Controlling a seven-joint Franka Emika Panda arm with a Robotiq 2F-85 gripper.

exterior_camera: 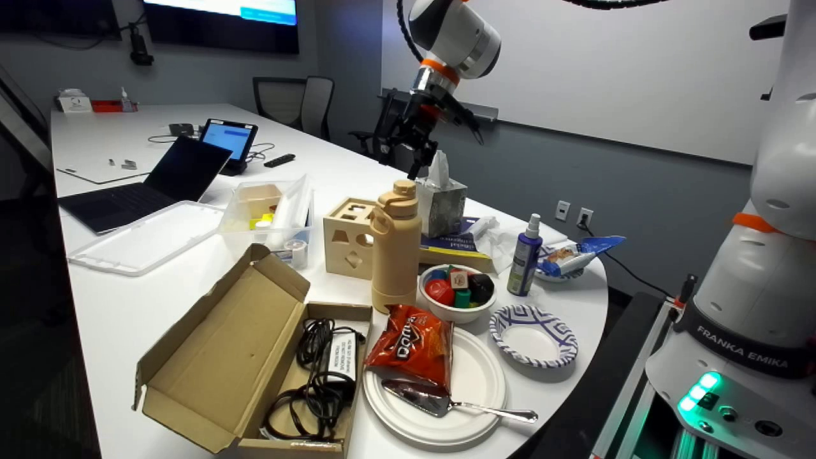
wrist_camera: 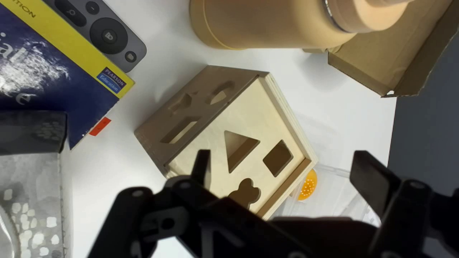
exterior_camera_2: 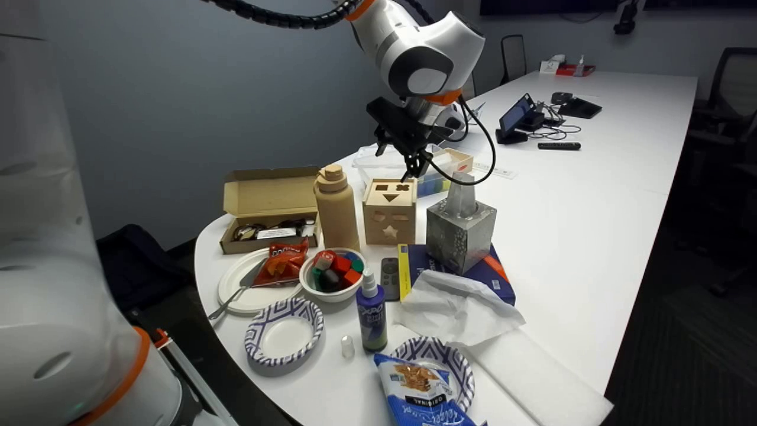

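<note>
High over the table my gripper (exterior_camera_2: 394, 165) stands open, and nothing is between its fingers. Below it in the wrist view lies a wooden shape-sorter box (wrist_camera: 215, 146), its top cut with triangle, square and clover-like holes. In exterior view 1 that box stands behind a tan bottle (exterior_camera: 397, 256). A white bowl (exterior_camera_2: 317, 287) of coloured blocks (exterior_camera_2: 339, 267) is in front of the bottle. On white plates (exterior_camera: 474, 417) rest a red chip bag (exterior_camera: 413, 344) and a metal cake server (exterior_camera: 489, 410).
A tissue box (exterior_camera_2: 461, 231) sits on a blue book (exterior_camera_2: 500, 280) beside the sorter. An open cardboard box (exterior_camera: 287, 382) holds black cables. A purple spray bottle (exterior_camera_2: 372, 316), patterned bowls and a blue snack bag (exterior_camera_2: 419, 397) crowd the near end. Clear table lies right of the tissues.
</note>
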